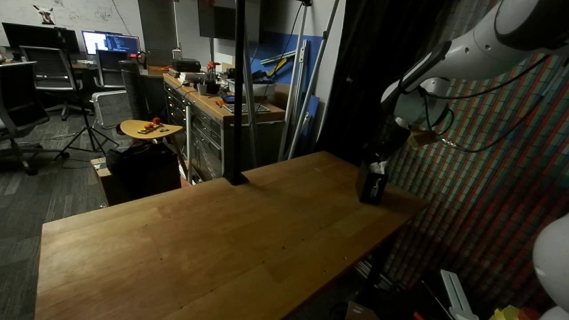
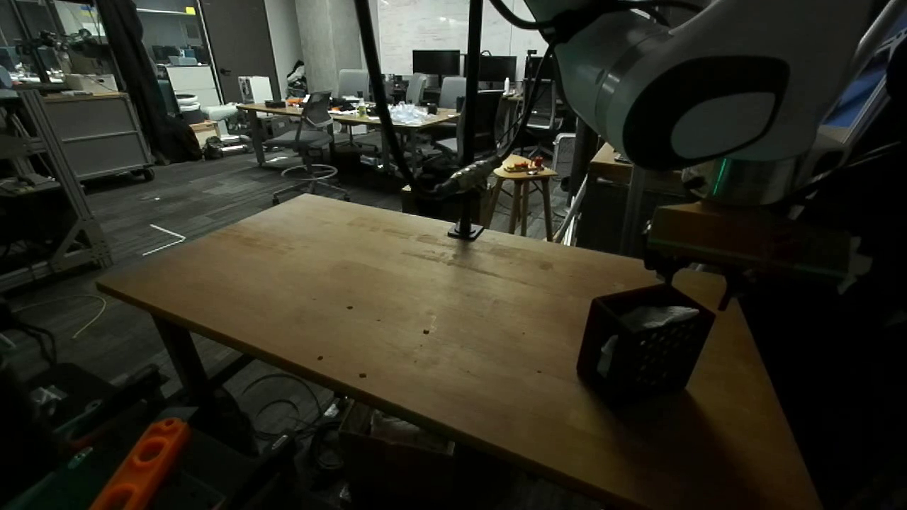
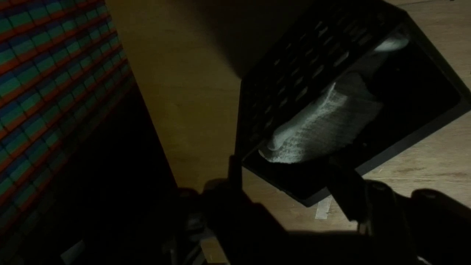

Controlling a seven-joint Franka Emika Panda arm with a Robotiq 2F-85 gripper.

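A black box with perforated sides stands upright at the right end of the wooden table. Inside it lies a whitish cloth, crumpled against one wall; part of the cloth also shows through the opening in exterior view 2. My gripper is above the box, near one end of its opening in the wrist view. Its dark fingers stand apart, and I see nothing held between them. Shadow hides most of the finger detail, and exterior view 1 barely separates the gripper from the dark curtain.
The remaining tabletop is mostly bare. A black post rises from its far edge. Beside the table's right end hangs a striped, multicoloured sheet. A small strip of tape lies by the box.
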